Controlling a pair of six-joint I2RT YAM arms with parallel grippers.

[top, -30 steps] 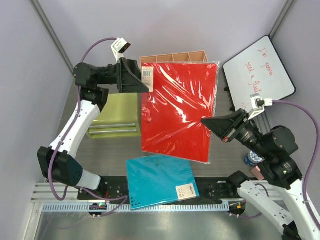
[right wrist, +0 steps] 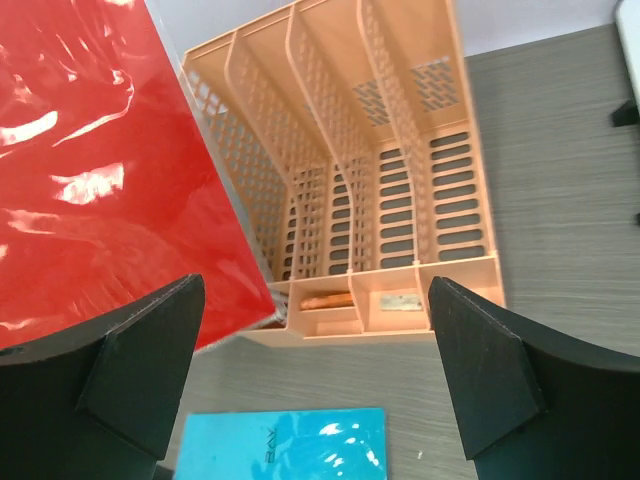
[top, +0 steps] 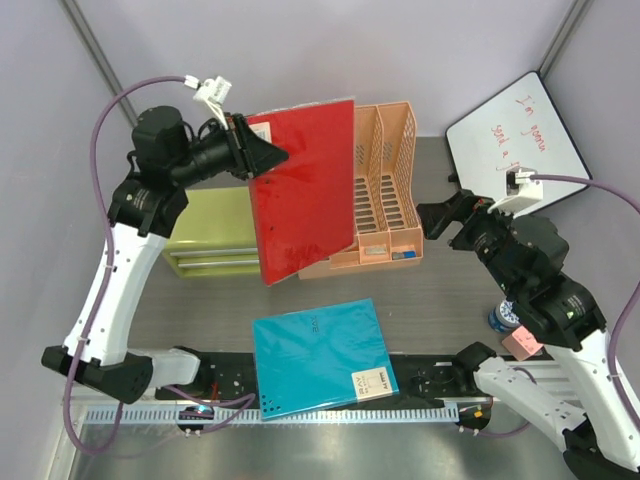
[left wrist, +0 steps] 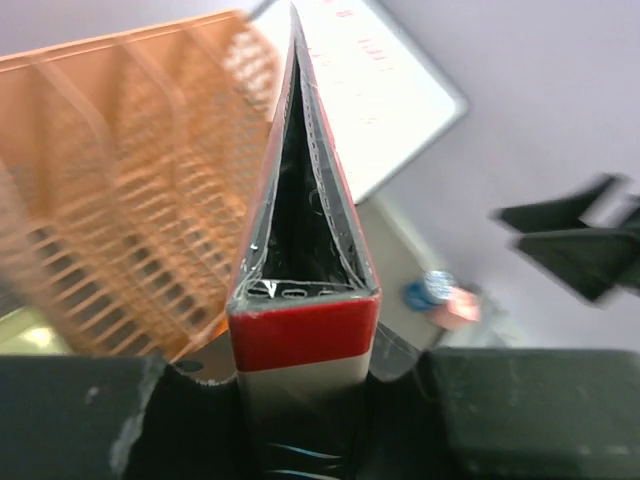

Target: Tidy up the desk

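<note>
My left gripper is shut on the edge of a red plastic-wrapped folder, which hangs over the left side of the peach slotted organizer. In the left wrist view the folder's edge runs up between the fingers. My right gripper stands open, apart from the folder, right of the organizer. In the right wrist view the organizer shows empty upright slots and small front compartments with small items. A blue folder lies flat at the desk's front.
A green box sits left of the organizer. A whiteboard leans at the back right. A blue tin and a pink block lie near the right arm. Bare desk surface shows right of the organizer.
The right gripper has let go of the red folder and moved up and right. The left gripper has carried the folder leftward, turning it, uncovering much of the organizer.
</note>
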